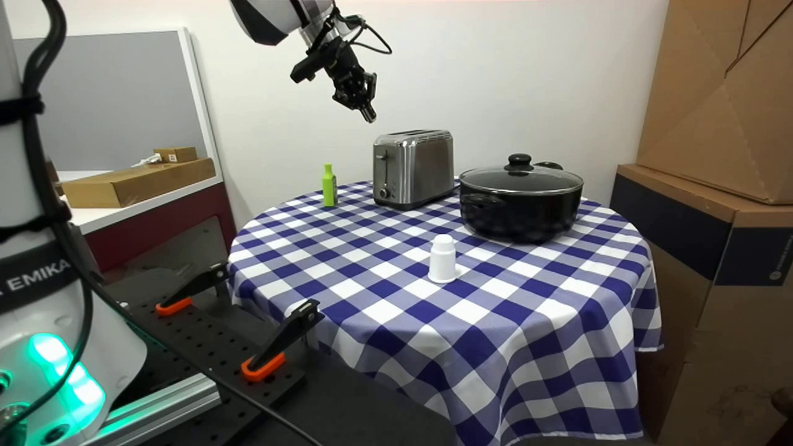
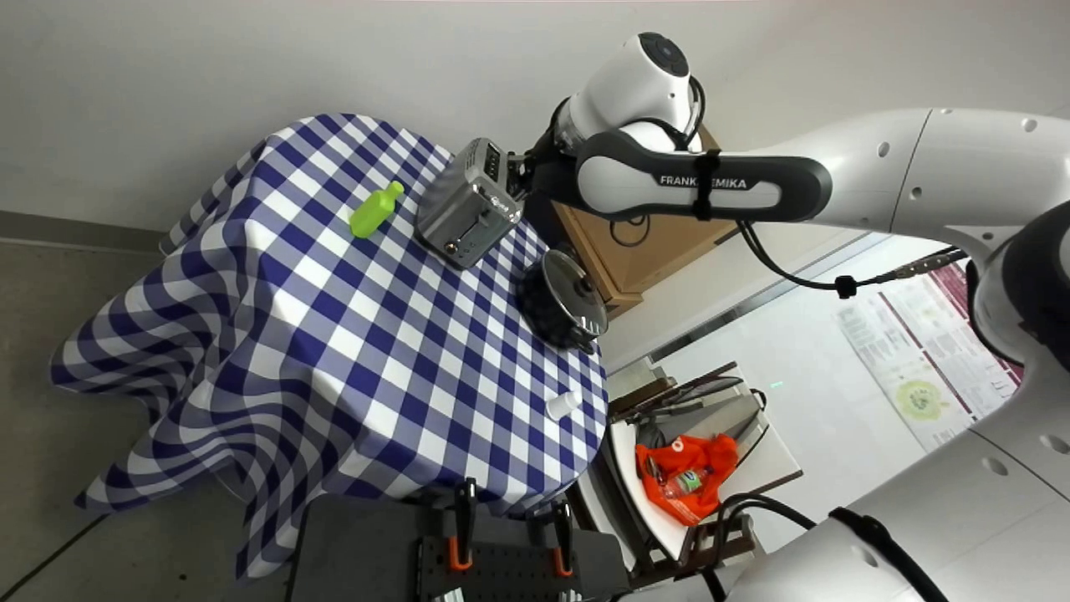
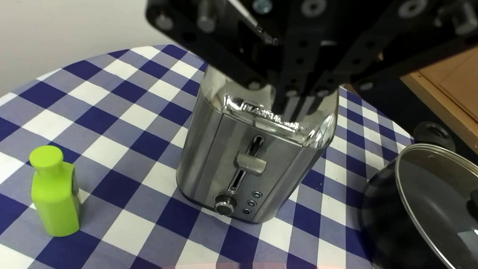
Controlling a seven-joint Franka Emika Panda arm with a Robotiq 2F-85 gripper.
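My gripper hangs in the air above the front edge of the silver toaster, apart from it. In the wrist view the fingers are together, with nothing showing between them, and they cover part of the toaster's top. The toaster's lever sits high in its slot on the front face, above a round knob and small buttons. A green bottle stands upright left of the toaster. To the right is a black pot with its glass lid on.
A small white cup-like container stands near the front of the checkered tablecloth. Cardboard boxes rise beyond the right edge. The cloth's middle and left are mostly clear.
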